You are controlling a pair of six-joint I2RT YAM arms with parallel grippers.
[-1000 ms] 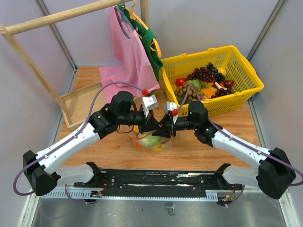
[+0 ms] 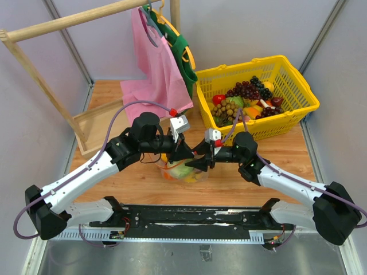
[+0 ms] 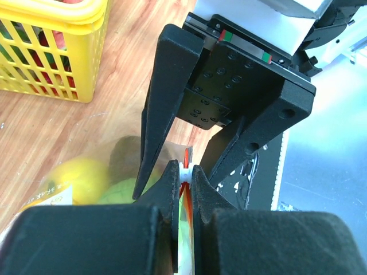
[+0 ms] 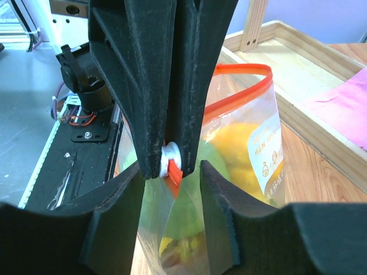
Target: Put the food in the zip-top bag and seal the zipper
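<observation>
The clear zip top bag (image 2: 189, 173) has an orange zipper strip (image 4: 241, 100) and stands on the table with food inside. Through its film I see a green round item (image 4: 198, 197) and something yellow (image 3: 80, 177). My left gripper is shut on the small white zipper slider (image 4: 170, 157), at one end of the strip. The strip curves open in a loop away from the slider in the right wrist view. My right gripper is open, its fingers (image 4: 123, 200) spread to either side of the slider and bag corner, gripping nothing.
A yellow basket (image 2: 258, 130) of fruit and vegetables stands at the back right. A wooden rack (image 2: 80, 20) with hanging cloths and a wooden tray (image 2: 94, 123) are at the back left. Bare table (image 2: 258, 183) lies to the right of the bag.
The right gripper has shifted slightly to the right, and its fingers look wider apart than before. My left arm and the bag have hardly moved.
</observation>
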